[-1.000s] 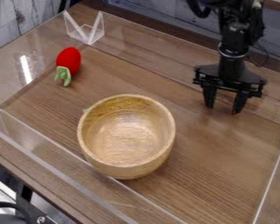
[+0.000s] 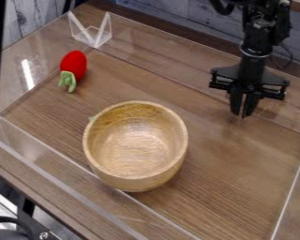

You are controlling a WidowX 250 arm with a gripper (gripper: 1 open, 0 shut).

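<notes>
The black robot arm comes down at the upper right, its gripper (image 2: 240, 101) low over the wooden table. Its fingertips are dark and small, and I cannot make out what, if anything, is between them. A large tan bowl (image 2: 135, 145) sits on the lower middle of the table (image 2: 240, 187). A red object with a green end, like a toy vegetable (image 2: 74, 66), lies at the upper left.
A clear V-shaped stand is at the top left. The table's left edge runs along the dark area at the far left. The middle and lower right of the table are clear.
The gripper has shifted slightly, near the same spot at the right. The bowl, red object and stand have not moved.
</notes>
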